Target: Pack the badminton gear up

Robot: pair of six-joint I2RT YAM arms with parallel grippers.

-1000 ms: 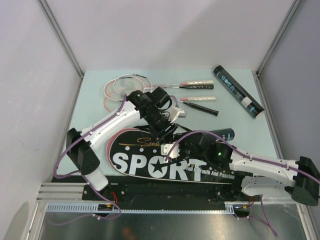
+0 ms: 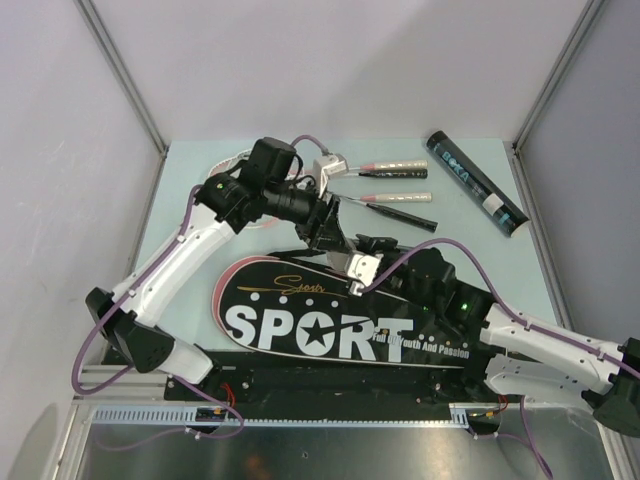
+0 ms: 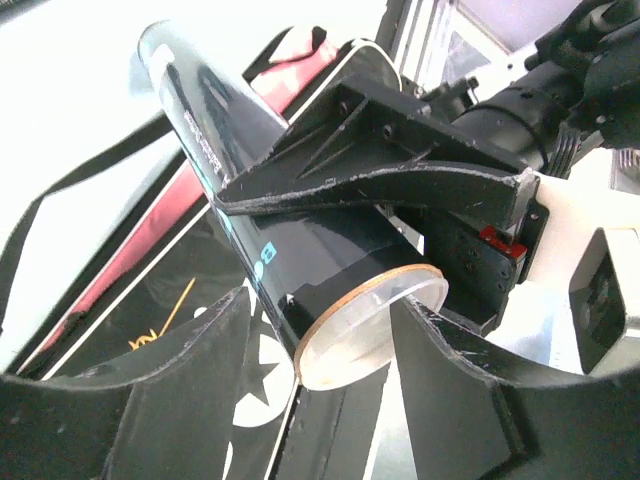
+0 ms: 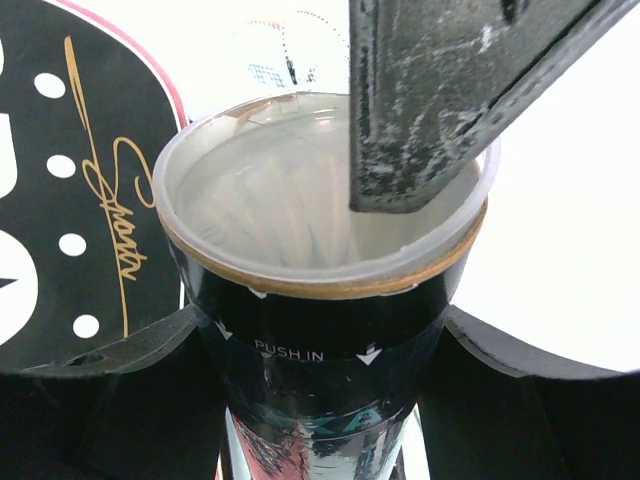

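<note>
A black shuttlecock tube [image 4: 310, 340] with a whitish, translucent end [image 3: 375, 330] is clamped between the fingers of my right gripper. My left gripper is open in front of that end; one of its fingers [image 4: 420, 110] reaches over the rim in the right wrist view. Whether it touches the rim I cannot tell. Beneath both arms lies the black SPORT racket bag [image 2: 315, 310]. Several rackets lie behind, with handles [image 2: 395, 172] pointing right; their heads are mostly hidden by my left arm.
A second black tube [image 2: 478, 185] lies diagonally at the back right of the pale table [image 2: 480, 245]. Walls rise on the left, right and back. Table space right of the rackets is clear except for the second black tube.
The tube, earlier sticking out to the right beneath my right arm, has tipped and is now mostly hidden from above. Both grippers rose; my left arm shifted left and back.
</note>
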